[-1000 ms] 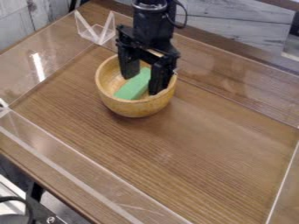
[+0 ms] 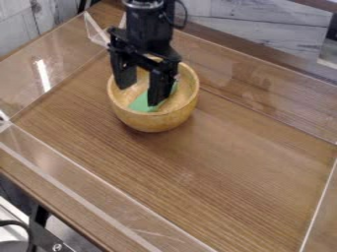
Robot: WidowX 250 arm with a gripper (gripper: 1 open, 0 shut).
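Note:
A round yellow bowl (image 2: 154,118) stands on the wooden table in the upper middle, with a green object (image 2: 145,102) inside it. The black gripper (image 2: 142,79) hangs over the bowl with its fingers open at the rim and inside, partly covering the green object. Whether the fingers touch it I cannot tell.
The wooden table (image 2: 198,192) is clear in front and to the right. Something clear and pale stands behind the gripper at the upper left. A black cable lies at the lower left corner.
The gripper has shifted left over the bowl since about a second ago, and it now covers more of the bowl's left side.

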